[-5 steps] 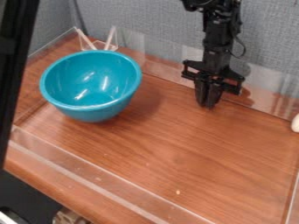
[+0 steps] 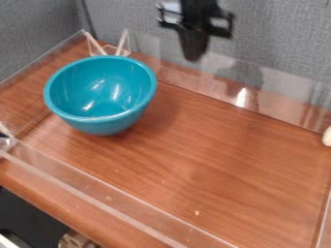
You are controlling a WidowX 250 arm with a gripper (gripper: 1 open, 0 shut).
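My black gripper hangs at the top centre of the camera view, raised in front of the grey back wall and blurred. I cannot make out anything held at its fingertips. A turquoise bowl sits on the left part of the wooden tray.
A small clear plastic piece with pale edges stands behind the bowl. A white object shows at the right edge. Clear low walls edge the tray. The middle and right of the wooden floor are bare.
My gripper has risen from near the tray floor at the back to the top of the view, shifting a little left. The bowl has not moved.
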